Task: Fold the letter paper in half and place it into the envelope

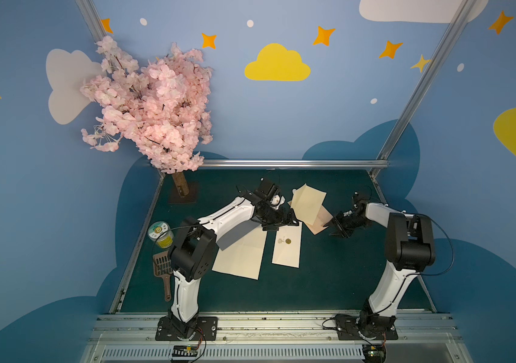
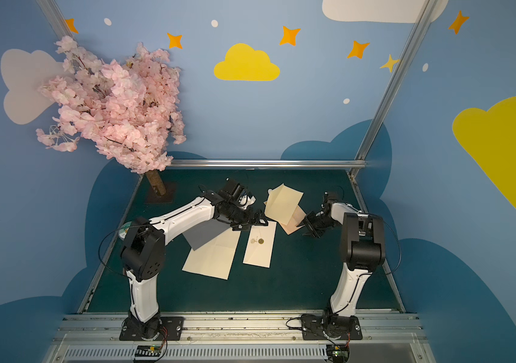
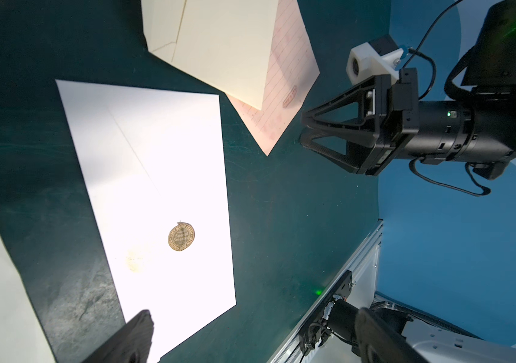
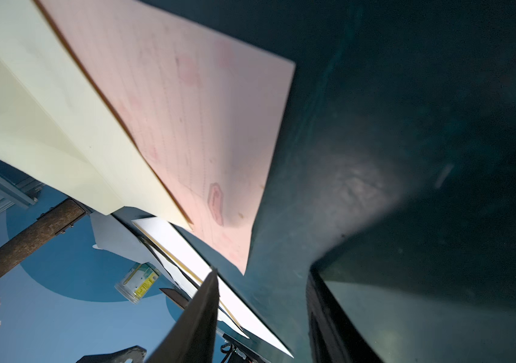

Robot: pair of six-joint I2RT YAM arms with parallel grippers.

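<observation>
A white envelope-like rectangle (image 3: 179, 163) with a gold seal (image 3: 181, 236) lies flat mid-table. Beyond it, a creased cream sheet (image 1: 310, 202) covers part of a pink lined letter paper (image 4: 209, 121), whose near corner sticks out. My left gripper is open over the white rectangle, its fingers wide apart with nothing between. My right gripper is held just right of the pink corner, fingers part open, bare table between them. Neither gripper touches any paper that I can see.
A large cream sheet (image 1: 240, 257) and a grey one (image 2: 203, 234) lie under and beside the left arm. A tin (image 1: 160, 234) and brown slotted scoop (image 1: 162, 266) are at the left, a blossom tree (image 1: 161, 103) behind. The front right table is clear.
</observation>
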